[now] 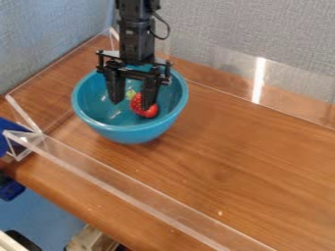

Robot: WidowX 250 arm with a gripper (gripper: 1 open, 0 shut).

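Note:
My black gripper (133, 86) reaches down over a teal bowl (112, 123) at the upper left of the table, its fingers at and inside the rim. A red strawberry-like object (144, 109) lies in the bowl below the fingers, with a small yellowish-green item (131, 95) behind it, partly hidden. The fingers look apart; whether anything touches them is hard to tell.
The wooden table (236, 176) is clear to the right and front. Grey padded walls (262, 44) bound the back and left. Clear plastic edging runs along the left side, where a blue object (11, 142) sits at the edge.

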